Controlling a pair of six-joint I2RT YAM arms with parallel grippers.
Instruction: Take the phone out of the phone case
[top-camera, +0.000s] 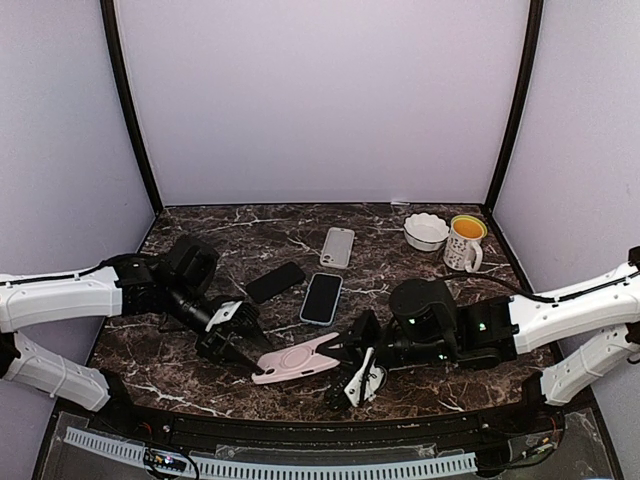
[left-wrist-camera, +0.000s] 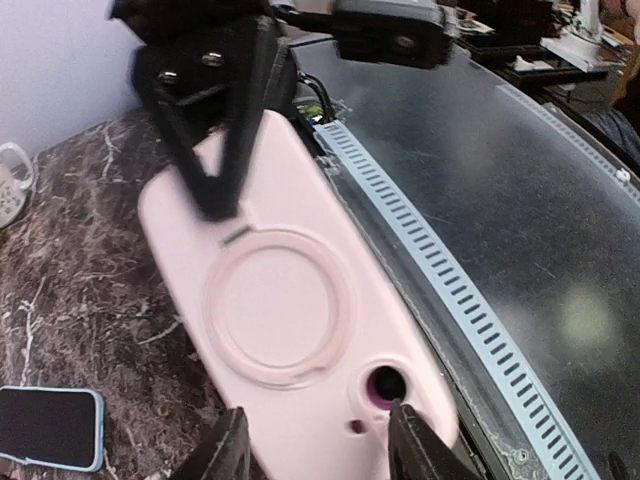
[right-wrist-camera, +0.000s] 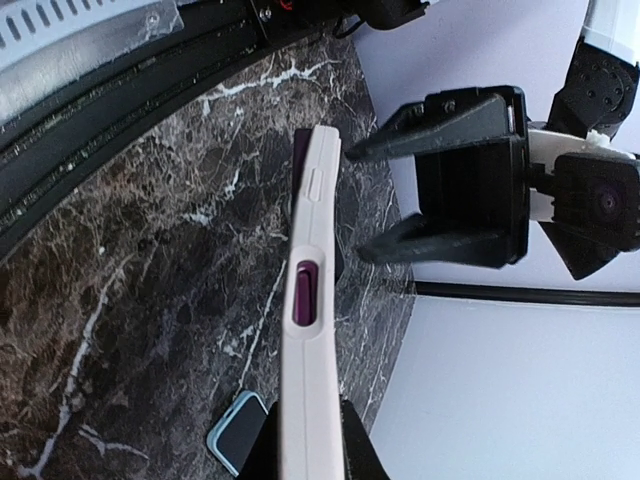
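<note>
A pink phone case (top-camera: 298, 361) with a ring on its back is held above the front of the table. My right gripper is shut on its right end, one black finger (right-wrist-camera: 364, 445) on each side. Dark purple shows through the side cut-out (right-wrist-camera: 305, 293) and the round camera hole (left-wrist-camera: 386, 386). My left gripper stands open just off the case's far end, nothing between its fingertips. Seen from the left wrist, its fingers (left-wrist-camera: 228, 450) are in front of the camera-hole end. The case's inner side is hidden.
A black phone with a light blue edge (top-camera: 321, 298), a black slab (top-camera: 275, 282) and a pale grey case (top-camera: 337, 248) lie behind the grippers. A white bowl (top-camera: 426, 231) and a mug (top-camera: 464, 247) stand at the back right. The left rear table is clear.
</note>
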